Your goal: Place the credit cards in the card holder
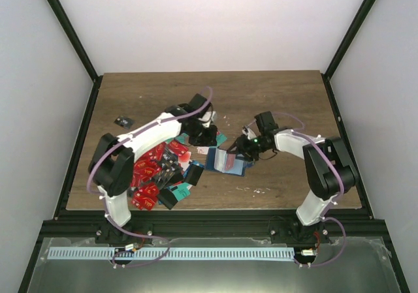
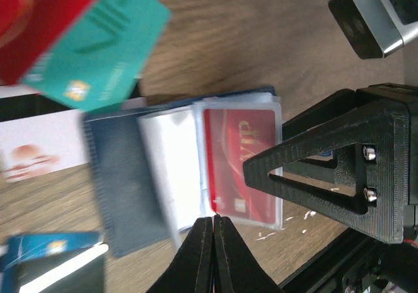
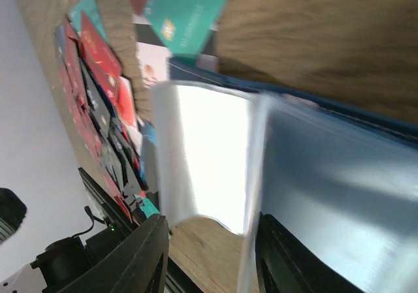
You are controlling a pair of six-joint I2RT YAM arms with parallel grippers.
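The open card holder [image 1: 211,158] has a dark blue cover [image 2: 121,182], a white leaf [image 2: 175,166] and clear sleeves. A red card [image 2: 243,156] marked VIP sits in one clear sleeve. My right gripper [image 1: 236,151] is at the holder's right side. In the right wrist view its fingers [image 3: 145,257] stand apart, with the edge of a pale sleeve [image 3: 256,175] rising between them. My left gripper is over the holder's left side, fingertips together; no card shows between them.
Red, black and teal cards [image 1: 150,172] are piled left of the holder. Behind it lies a teal card [image 2: 121,42] beside red and white ones. One dark card [image 1: 124,121] rests alone at far left. The back right of the wooden table [image 1: 287,91] is bare.
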